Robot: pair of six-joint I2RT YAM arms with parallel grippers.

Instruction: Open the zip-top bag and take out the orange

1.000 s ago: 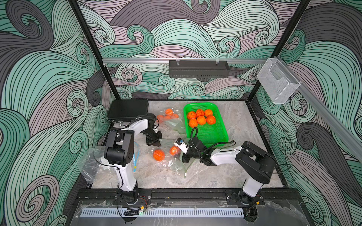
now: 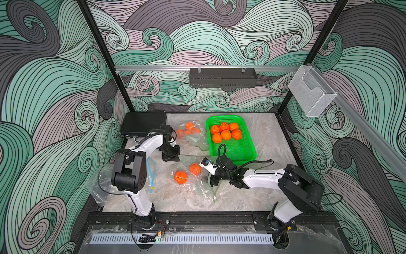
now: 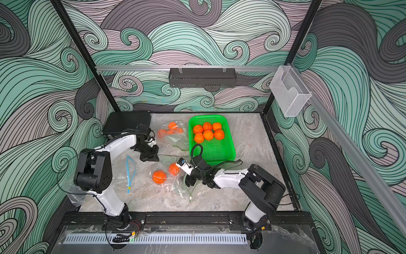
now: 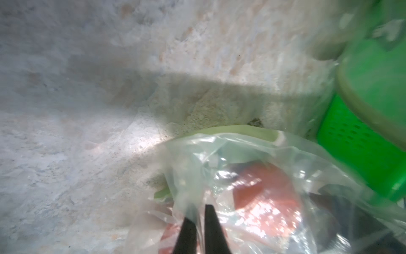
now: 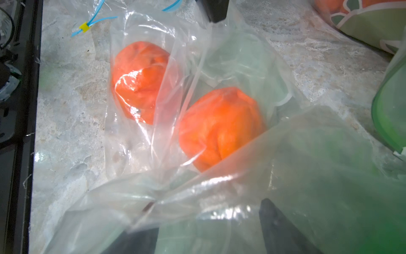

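Observation:
A clear zip bag point(image 5: 148, 148) lies on the table with two oranges inside: the left orange point(image 5: 140, 80) and the right orange point(image 5: 220, 124). My right gripper is at the bag's right end, its fingers wide apart and clear film stretched across and in front of them. Whether they are inside the bag's mouth, I cannot tell. My left gripper is low at the bag's far left side. Its dark fingers are close together with film running by the narrow gap; whether they pinch it is unclear.
The green basket point(image 2: 245, 149) with several oranges stands behind my right arm. A second bag of oranges point(image 2: 189, 130) lies at the back. At left are loose clear plastic point(image 2: 99, 186), a blue strip point(image 2: 151, 173) and a black case point(image 2: 143, 122).
My right gripper has shifted a little to the right, and the bag's right end with it. The left orange sits slightly lower and further right. My left gripper has moved slightly.

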